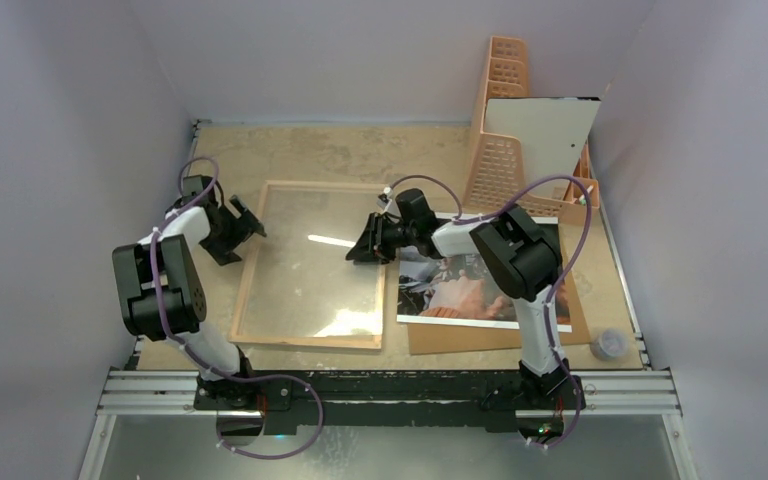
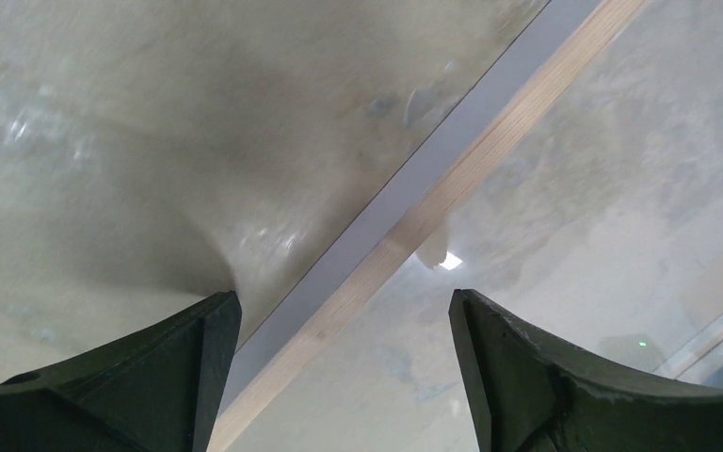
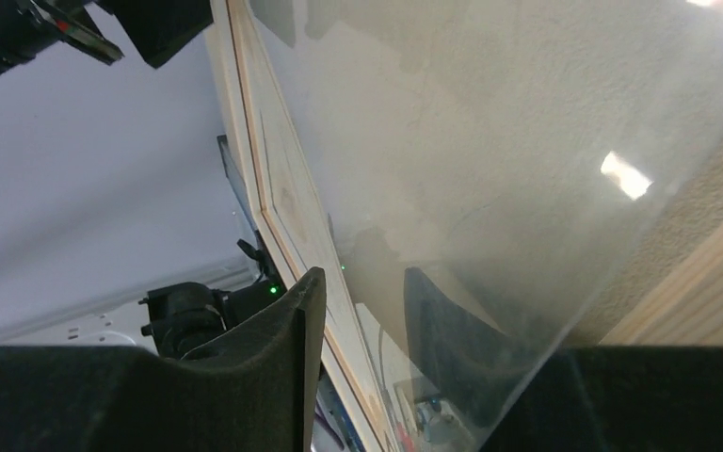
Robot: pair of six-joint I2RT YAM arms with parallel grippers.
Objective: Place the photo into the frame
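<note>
The frame (image 1: pixel 237 316), pale wood with a clear glossy sheet (image 1: pixel 310 285), lies left of centre. My open left gripper (image 1: pixel 252 218) hangs at its left edge; the left wrist view shows the wooden strip (image 2: pixel 414 226) running diagonally beneath the fingers. My right gripper (image 1: pixel 360 250) stands open over the frame's right part. In the right wrist view the clear sheet (image 3: pixel 527 113) fills much of the view and reaches over one finger, seen hazily through it. The photo (image 1: pixel 460 300) lies right of the frame on a brown board (image 1: pixel 450 340), partly hidden by my right arm.
An orange organiser (image 1: pixel 495 170) with a white board (image 1: pixel 535 135) stands at the back right. A small clear cup (image 1: pixel 608 345) sits at the front right. Walls enclose the table on the back and sides. Bare table lies behind the frame.
</note>
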